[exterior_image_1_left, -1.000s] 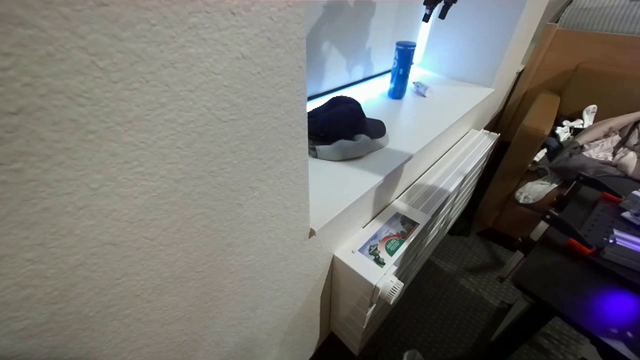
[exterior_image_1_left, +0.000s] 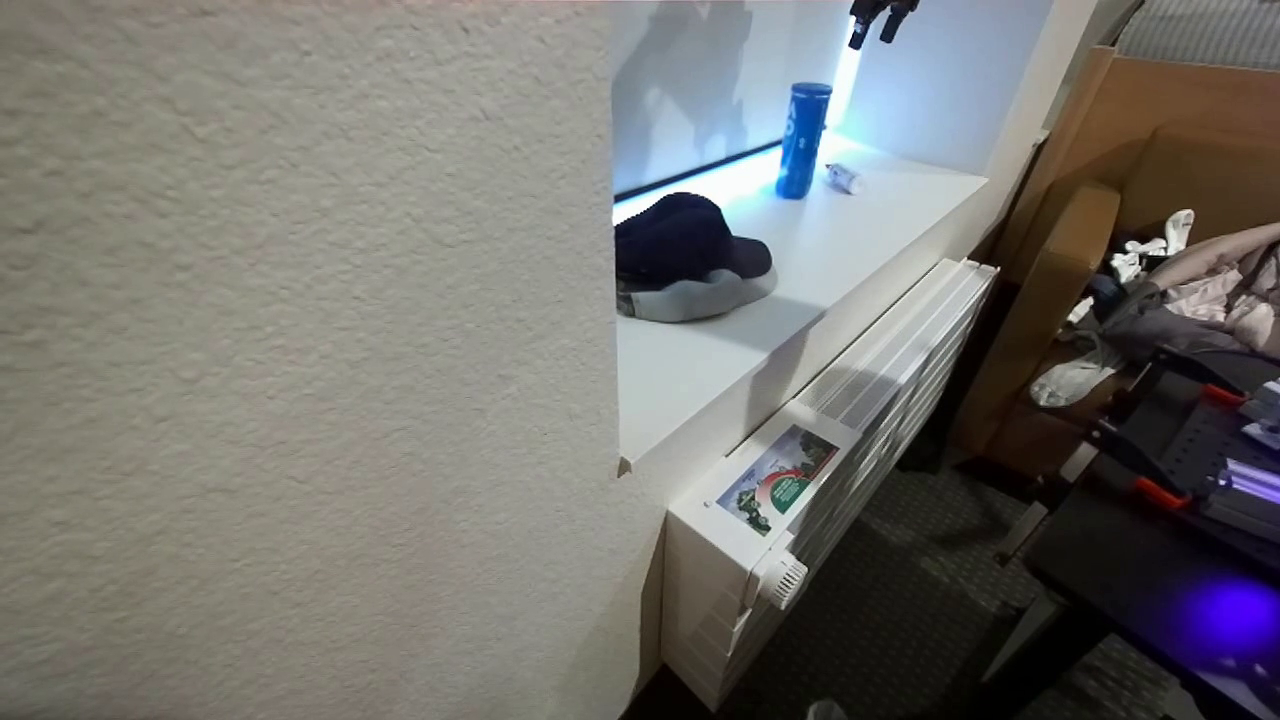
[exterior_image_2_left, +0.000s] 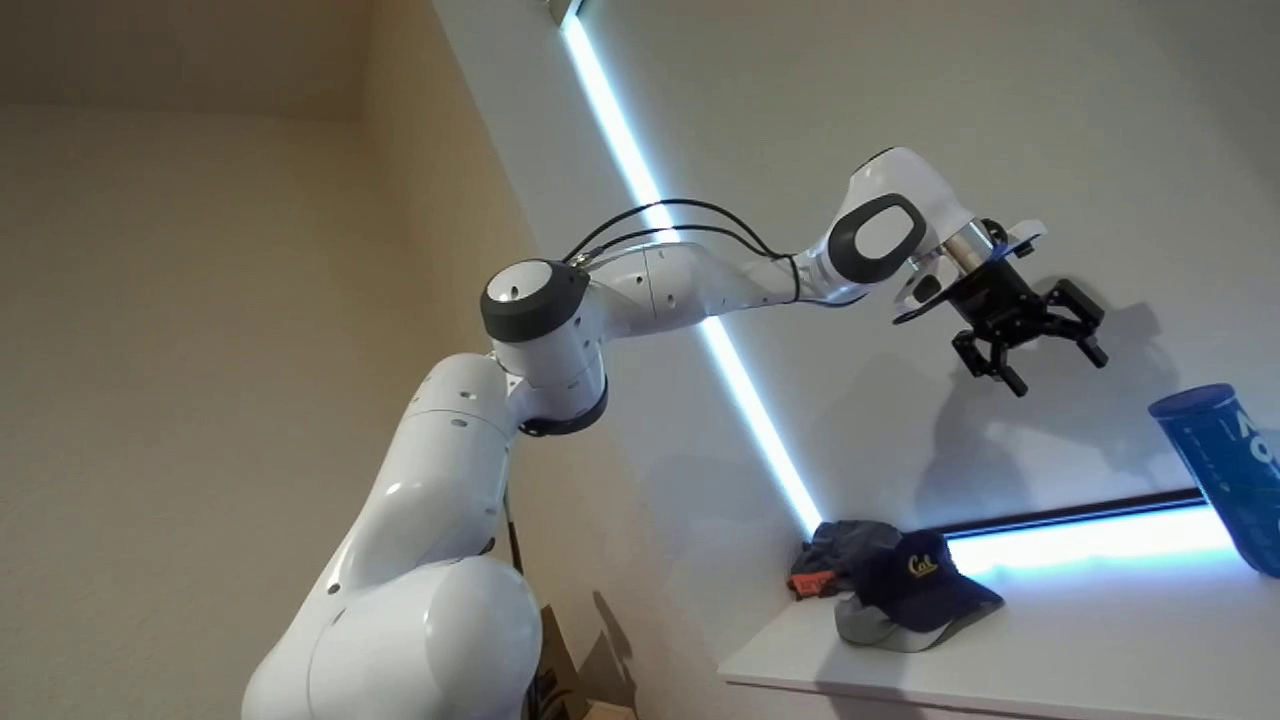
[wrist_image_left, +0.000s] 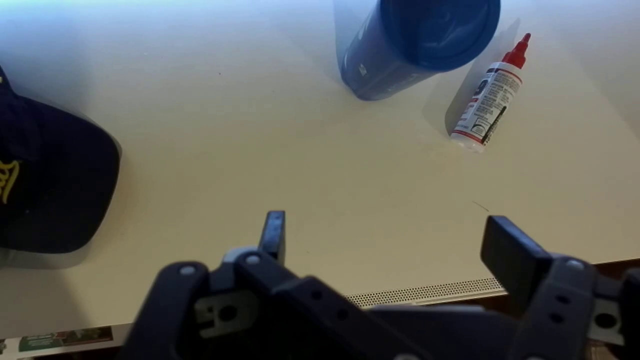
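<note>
My gripper (exterior_image_2_left: 1056, 372) hangs in the air above the white sill, its fingers spread wide with nothing between them. In the wrist view the gripper has bare sill between its fingertips. Farther from it, toward the window side, stands a blue cylindrical can (wrist_image_left: 390, 60), upright in exterior view 1. Beside the can lies a white bottle (wrist_image_left: 489, 105) with a red tip, on its side. A dark navy cap (wrist_image_left: 60, 174) with yellow lettering rests at the left; exterior view 2 shows the cap (exterior_image_2_left: 918, 582) on top of a grey one.
The white sill (exterior_image_1_left: 858, 240) has free room between cap and can. Its front edge drops to a radiator (exterior_image_1_left: 894, 348). A bright light strip (exterior_image_2_left: 756, 402) runs up the wall corner. A black table (exterior_image_1_left: 1152, 564) stands at the lower right.
The fingertips at the top of exterior view 1 sit slightly lower and further right than a second ago. Cap, can and bottle have stayed put.
</note>
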